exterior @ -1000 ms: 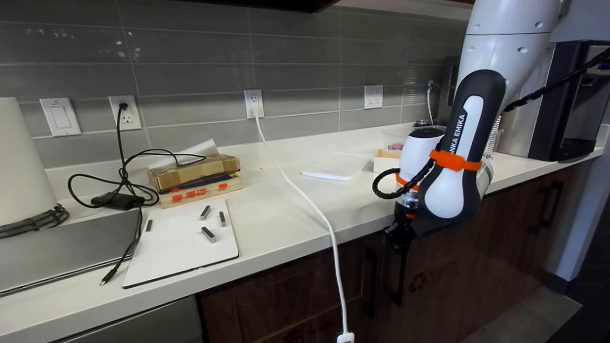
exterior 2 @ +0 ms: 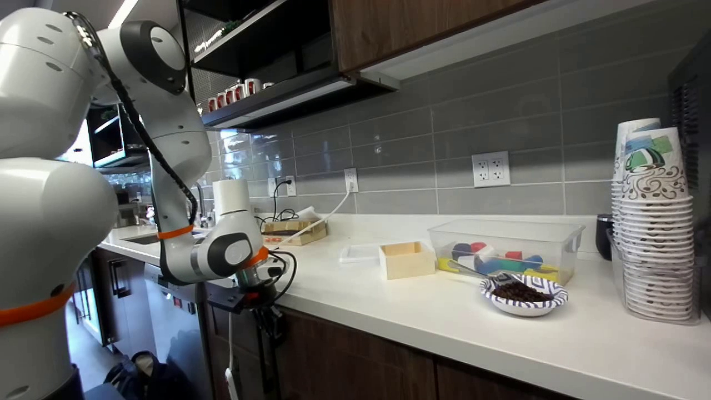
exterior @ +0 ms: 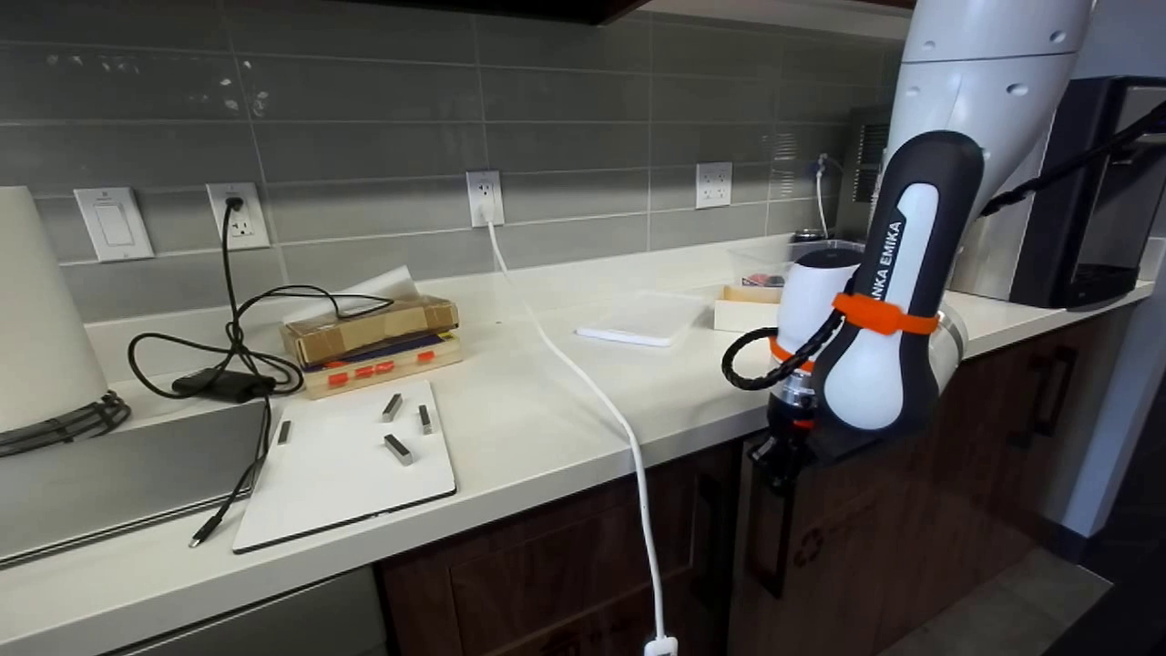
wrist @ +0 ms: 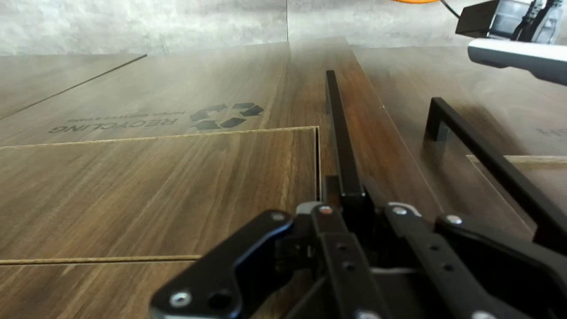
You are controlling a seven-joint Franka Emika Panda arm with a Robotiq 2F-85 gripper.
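Note:
A dark wood cabinet door (wrist: 228, 180) fills much of the wrist view, marked with a recycling symbol and lettering. Its long black bar handle (wrist: 341, 133) runs down between the fingers of my gripper. The fingers are shut on the handle near its upper end; the fingers hide the gripped part. In exterior view 1 the gripper (exterior: 778, 465) hangs just below the counter's front edge, the handle dropping beneath it. A narrow upright edge shows at the door's left side there, so the door appears slightly ajar. Exterior view 2 shows the gripper (exterior 2: 268, 323) partly in shadow.
A neighbouring door's black handle (wrist: 494, 165) stands to the right in the wrist view. A white cable (exterior: 623, 421) hangs over the counter front. On the counter (exterior 2: 400, 300) are a bowl (exterior 2: 523, 306), a clear bin (exterior 2: 566, 250) and stacked cups (exterior 2: 656, 260). The floor (exterior: 1006, 601) before the cabinets does not look clear; a dark bag lies on it.
My gripper and arm have shifted right and slightly downward in exterior view 1. The held handle has moved with them, and the door's left edge now stands out from its neighbour.

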